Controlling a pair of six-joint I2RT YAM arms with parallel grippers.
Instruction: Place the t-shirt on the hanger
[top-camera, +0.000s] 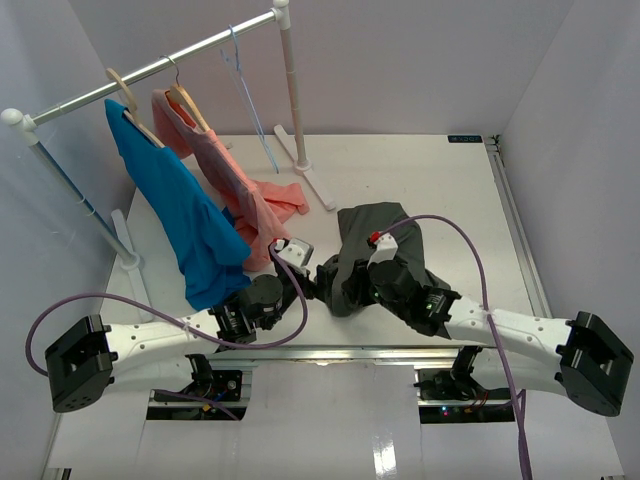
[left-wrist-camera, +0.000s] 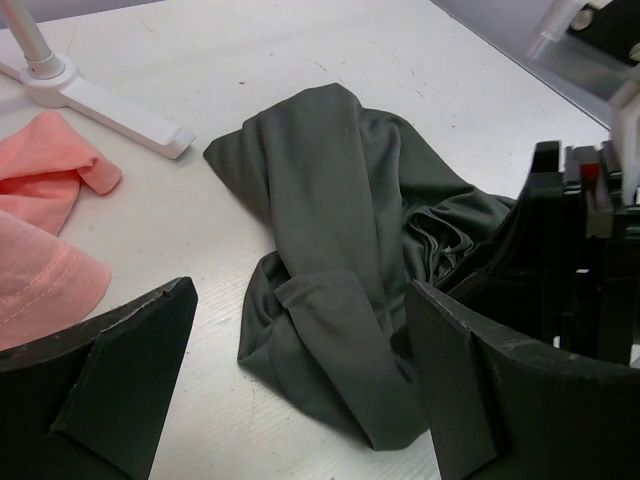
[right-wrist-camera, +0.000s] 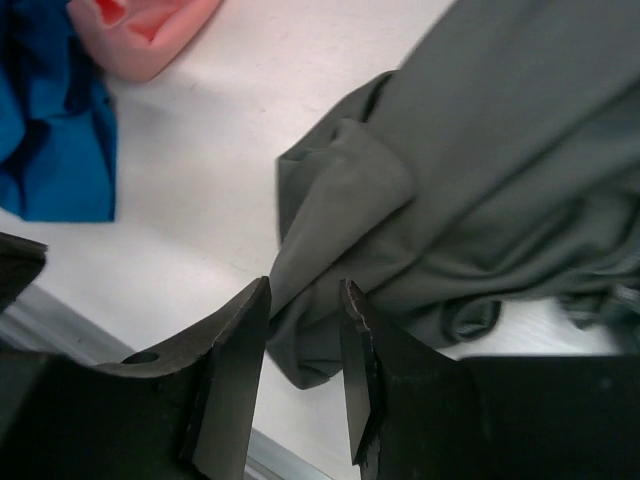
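Observation:
A dark grey t-shirt (top-camera: 380, 220) lies crumpled on the white table (left-wrist-camera: 200, 240), filling much of both wrist views. My right gripper (top-camera: 362, 285) is low over its near-left part; whether cloth is between its fingers is unclear. My left gripper (top-camera: 310, 280) stands open just left of the shirt, its fingertips framing the cloth below. A light blue hanger (top-camera: 255, 105) hangs empty on the rail (top-camera: 200, 48).
A blue shirt (top-camera: 185, 225) and a pink shirt (top-camera: 225, 170) hang on wooden hangers at the left, the pink one reaching the table. The rack's foot (top-camera: 315, 190) stands behind. Table is clear at far right.

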